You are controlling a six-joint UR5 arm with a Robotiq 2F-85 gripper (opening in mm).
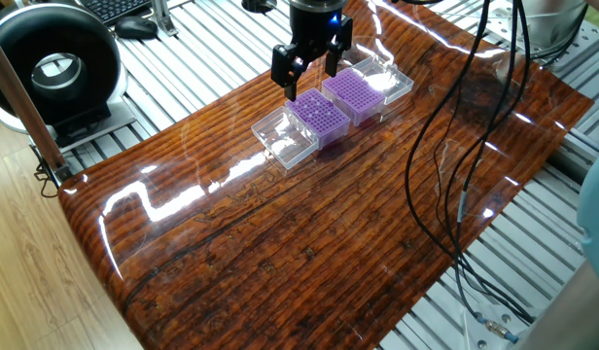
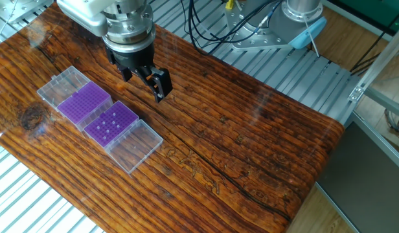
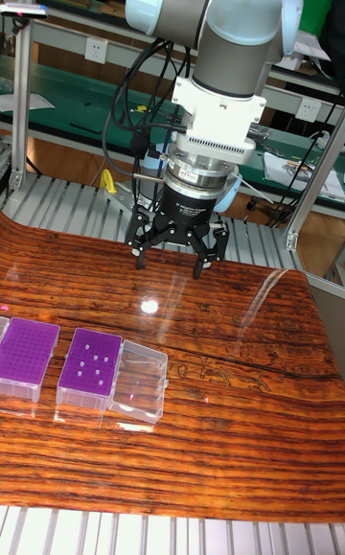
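Two purple racks in clear boxes stand side by side on the wooden table. One rack (image 2: 103, 134) holds several small pale tubes standing in its holes; in exterior view 3 this tube-bearing rack (image 3: 78, 375) is the right one. The other rack (image 2: 85, 101) shows only rows of holes. Each box has its clear lid folded out flat, one lid (image 2: 136, 147) beside the tube rack and the other lid (image 2: 60, 85) at the far end. My black gripper (image 2: 142, 88) hangs above the table, clear of the racks. Its fingers are spread wide, and nothing shows between them.
Most of the wooden table (image 1: 280, 253) is bare, apart from glare patches. Black cables (image 1: 445, 156) hang over one side in exterior view 1. A black ring-shaped device (image 1: 56, 68) and a mouse (image 1: 136, 27) lie off the table on the slatted surface.
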